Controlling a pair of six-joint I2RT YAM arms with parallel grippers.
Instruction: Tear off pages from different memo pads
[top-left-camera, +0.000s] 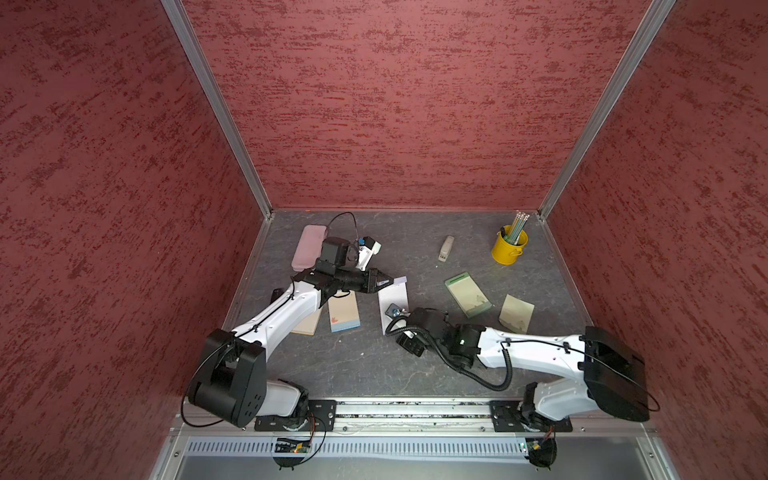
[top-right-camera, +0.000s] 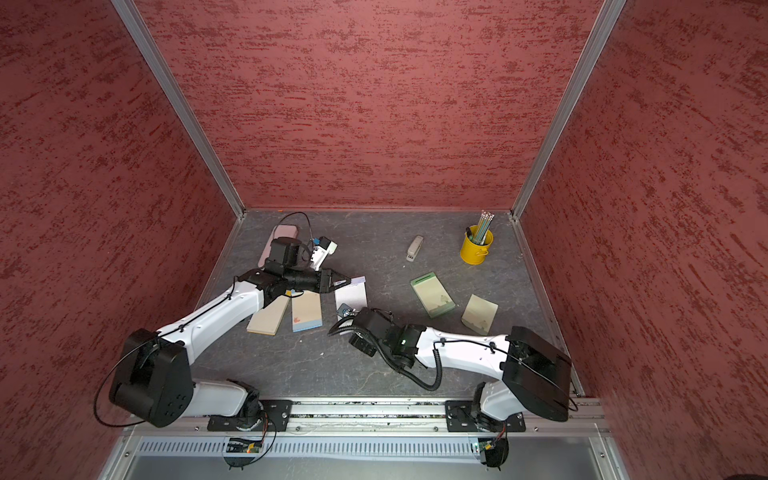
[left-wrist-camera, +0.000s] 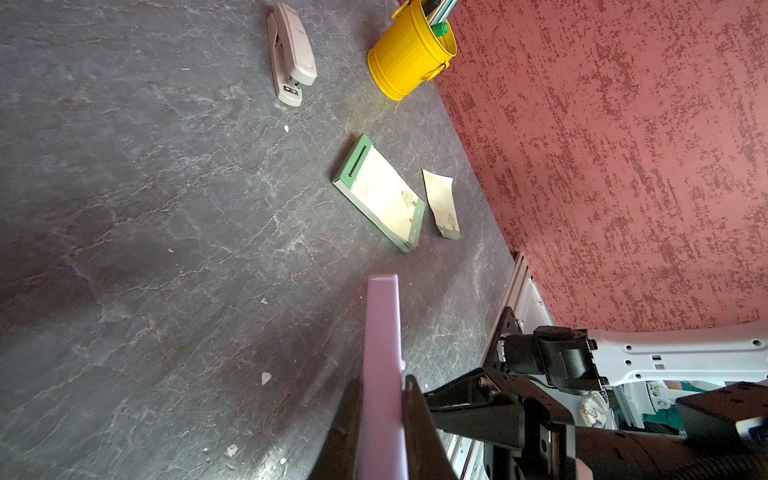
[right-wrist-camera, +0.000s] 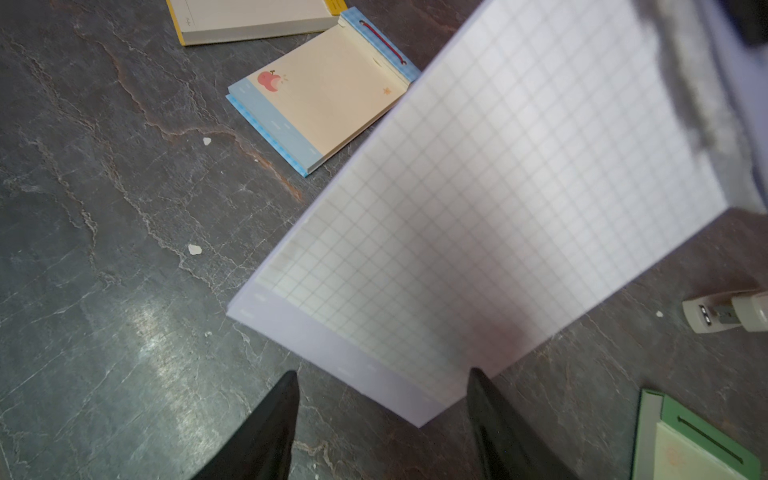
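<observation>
My left gripper (top-left-camera: 387, 282) is shut on the lavender-bound end of a white grid memo pad, held above the table; in the left wrist view its lavender edge (left-wrist-camera: 382, 352) rises between the fingers. Over the page side of the pad's lavender-striped free end, my right gripper stands open, with one fingertip overlapping the page edge in view. The green memo pad (left-wrist-camera: 382, 192) lies flat, a loose cream sheet (left-wrist-camera: 441, 204) beside it. At the left rest the blue memo pad (right-wrist-camera: 328, 92) and the yellow-bound pad (right-wrist-camera: 252, 16).
A stapler (top-left-camera: 446, 248) lies at the back middle, and a yellow bucket of pencils (top-left-camera: 507, 249) stands at the back right. Behind the left arm is a pink case (top-left-camera: 309, 247). Bare table (top-left-camera: 352, 368) shows at the front.
</observation>
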